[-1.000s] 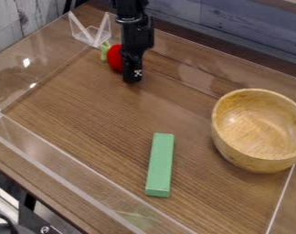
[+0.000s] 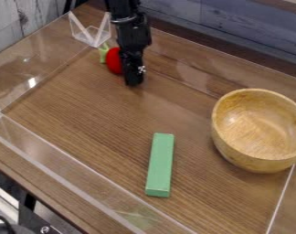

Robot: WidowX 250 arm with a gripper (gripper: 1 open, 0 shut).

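Note:
The black robot arm reaches down from the top of the camera view, with its gripper [image 2: 131,71] low over the wooden table [image 2: 78,137] at the back left. Just left of it, partly behind it, is a red object [image 2: 112,60] with a green part [image 2: 103,55]. The fingertips are dark and small; whether anything is between them I cannot tell, though the fingers look shut.
A wooden bowl [image 2: 256,132] sits at the right. A green block [image 2: 161,163] lies at the front centre. A clear plastic container [image 2: 89,27] stands at the back left. The middle and front left of the table are clear.
The arm and gripper have shifted very slightly; the red object stays in about the same place.

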